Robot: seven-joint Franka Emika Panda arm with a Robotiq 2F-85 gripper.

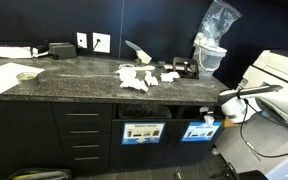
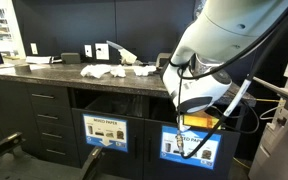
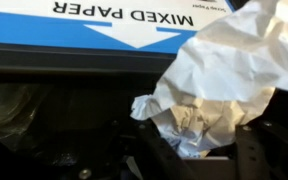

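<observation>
A crumpled piece of white paper fills the right part of the wrist view. My gripper is shut on its lower end, and the dark fingers are hard to make out against the black background. A blue and white MIXED PAPER label appears upside down behind it. In exterior view 1, the held paper is a small white patch near the right-hand bin label, under the counter's edge. The arm covers the gripper in exterior view 2.
Several crumpled white papers lie on the dark counter. A second labelled bin is left of the right-hand one. A clear-bagged white container stands at the counter's right end. Black drawers fill the left.
</observation>
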